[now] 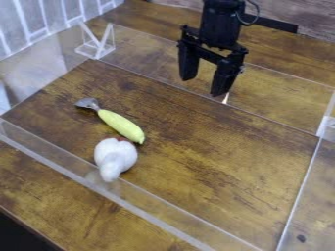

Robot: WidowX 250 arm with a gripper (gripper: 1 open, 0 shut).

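Note:
My black gripper [210,69] hangs at the top centre over the wooden surface, its two fingers apart with nothing seen between them. A small pale sliver shows just below its right finger. Toward the left lie a yellow-green elongated object [120,125], like a toy banana or corn, a small metal-ended utensil [89,104] touching its upper end, and a white bulbous object [116,155] lower down, well away from the gripper.
Clear low walls [311,186] border the wooden work area [222,186]. A white bracket [96,41] stands at the upper left, near a white railing. The middle and right of the area are clear.

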